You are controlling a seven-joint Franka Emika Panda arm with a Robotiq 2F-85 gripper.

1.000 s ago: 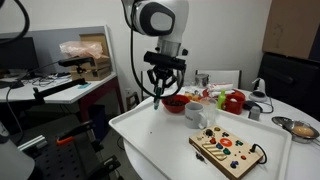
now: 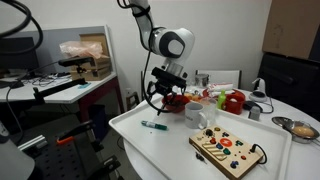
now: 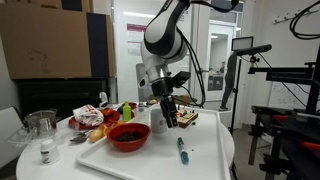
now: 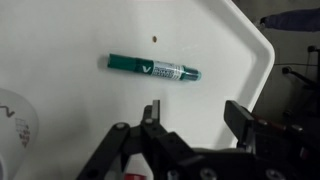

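Observation:
A green marker [image 2: 154, 125] lies flat on the white tray [image 2: 150, 150], towards its near left side in exterior view 1. In the wrist view the marker [image 4: 153, 68] lies crosswise beyond the fingertips, clear of both. My gripper is part open, with a gap between its fingers and nothing held there. Exterior view 2 has the marker [image 3: 183, 152] on bare tray, with the gripper above and behind it.
A white mug [image 3: 157, 122] and a red bowl [image 3: 126, 137] stand close to the gripper. A wooden board [image 2: 226, 150] with dark spots occupies the tray's right side. The tray's front part has the wooden board on its right.
About a second ago the marker looked nearly upright below the gripper; now it lies flat on the tray, apart from the fingers. The hand is lower than one second ago.

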